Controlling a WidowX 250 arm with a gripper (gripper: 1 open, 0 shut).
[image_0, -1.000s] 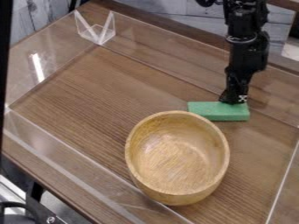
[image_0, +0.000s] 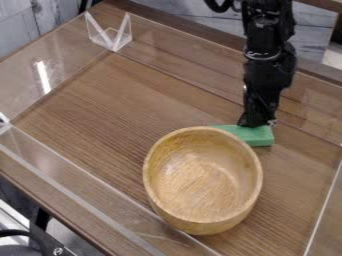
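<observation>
A green block (image_0: 253, 136) lies on the wooden tabletop just behind the round tan wooden bowl (image_0: 202, 178), at the right of the camera view. My black gripper (image_0: 257, 120) reaches down from the top, its tip at the back edge of the block. The fingers are dark and small; I cannot make out anything between them.
A clear plastic container (image_0: 110, 31) stands at the back left. The wooden table (image_0: 94, 100) is mostly bare to the left and middle. A black cable or part lies at the bottom left edge.
My gripper has moved a little left and toward the bowl. The green block has shifted toward the bowl and is now partly behind its rim.
</observation>
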